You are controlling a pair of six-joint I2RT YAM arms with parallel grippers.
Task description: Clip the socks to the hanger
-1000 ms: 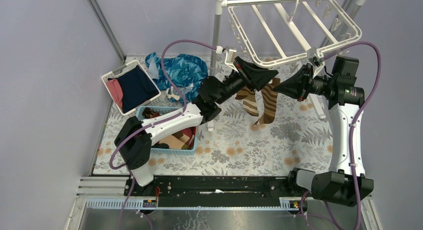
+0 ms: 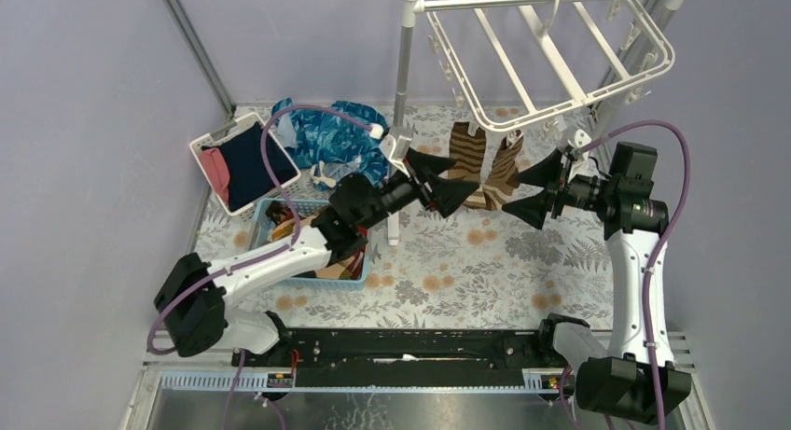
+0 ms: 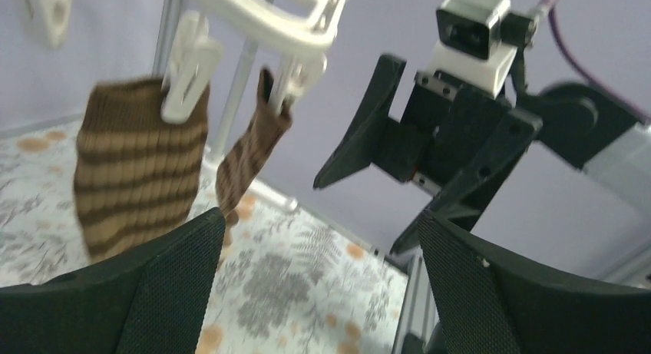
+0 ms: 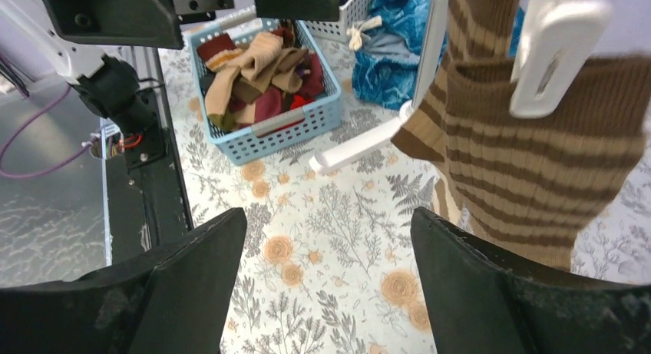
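Observation:
Brown striped socks [image 2: 467,150] hang at the front edge of the white hanger [image 2: 494,127], with two parts side by side in the top view. In the left wrist view, one white clip [image 3: 188,77] lies over the wide sock part, and a second clip [image 3: 288,81] meets the top of the narrow part. My left gripper [image 2: 464,173] stands open just left of and in front of the socks, nothing between its fingers. My right gripper [image 2: 513,193] is open too, its fingers empty, close to the right-hand sock part. Whether both clips grip the cloth firmly, I cannot tell.
A blue basket [image 4: 279,127] of jumbled socks stands at the left under my left arm. Behind it are a white basket [image 2: 200,156] with dark and pink cloth and a blue plastic bag [image 2: 338,141]. The patterned mat [image 2: 438,295] in front is clear.
Both grippers' fingers have opened. My left gripper has drawn back left and down from the hanger edge; the right has shifted slightly left and down. The socks now hang clear of both.

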